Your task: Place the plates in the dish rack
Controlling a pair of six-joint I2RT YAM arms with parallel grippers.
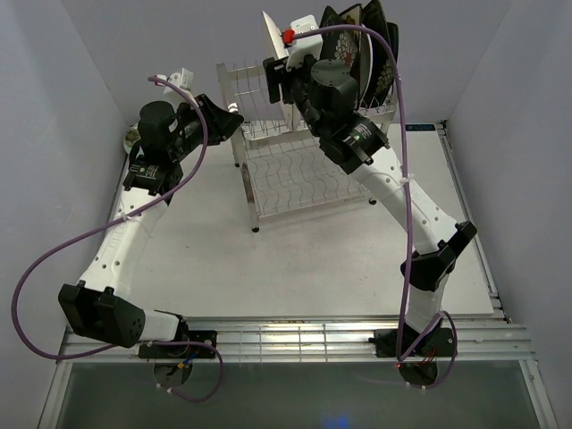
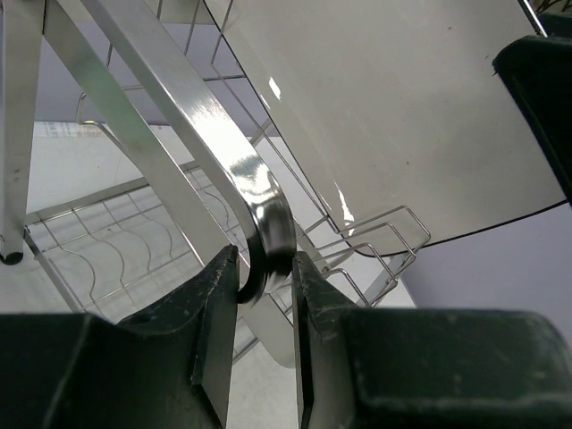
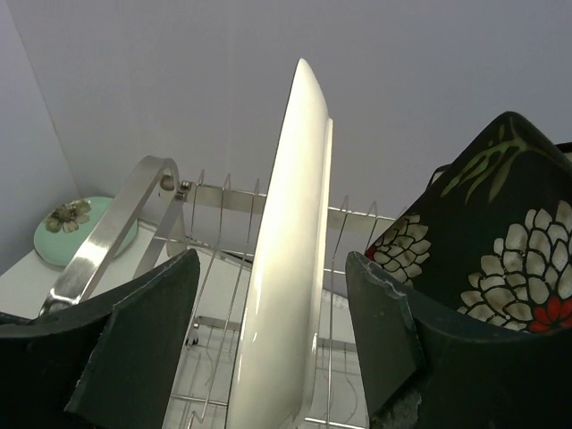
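The steel dish rack [image 1: 304, 204] stands at the back. My left gripper is shut on the curved end of the rack's side frame [image 2: 210, 125]. A white plate [image 3: 279, 250] stands on edge in the top tier, between the fingertips of my part-open right gripper; whether they touch it I cannot tell. Dark flowered plates [image 3: 509, 250] stand upright to the right of it. A green plate [image 3: 85, 228] lies at the back left, mostly hidden by my left arm in the top view.
The white work surface [image 1: 340, 268] is clear in front of the rack. Walls [image 1: 518, 179] border it on both sides and behind.
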